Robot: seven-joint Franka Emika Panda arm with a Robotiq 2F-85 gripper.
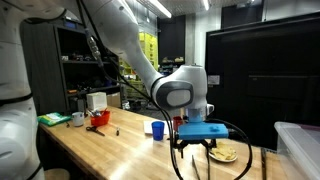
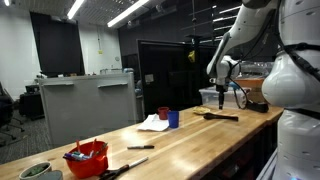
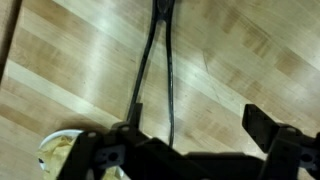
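Black tongs (image 3: 168,60) with two long thin arms lie on the wooden table, near the middle of the wrist view. My gripper is open above the table, its fingers wide apart and nothing held between them. Past the left finger, a white bowl or plate of yellow pieces (image 3: 58,158) shows at the lower left. In exterior view 1 the gripper (image 1: 194,151) hangs below its blue mount, with the yellow plate (image 1: 224,154) just to its right. A dark long object (image 2: 221,117), likely the tongs, lies below the arm in exterior view 2.
A dark stick (image 3: 11,36) crosses the wrist view's top left corner. Blue cup (image 1: 158,130) and red basket (image 2: 87,158) stand farther along the table. A clear plastic bin (image 1: 298,142) is at the right. The table's near middle (image 2: 190,145) is bare.
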